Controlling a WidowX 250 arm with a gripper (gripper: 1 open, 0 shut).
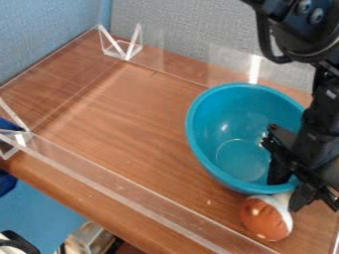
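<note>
A teal bowl (225, 134) sits on the right part of the wooden table, tilted slightly. My black gripper (288, 179) reaches over its right rim from the right edge of the view, its fingertips at the bowl's lower right. Whether it holds the rim is hard to tell. An orange and white object (265, 220), rounded, lies just below the bowl, beneath the gripper and partly hidden by it.
The wooden table (119, 119) is clear on the left, with transparent barriers and white corner brackets (121, 42) along it. A wall stands behind. Dark and blue items lie off the table at lower left.
</note>
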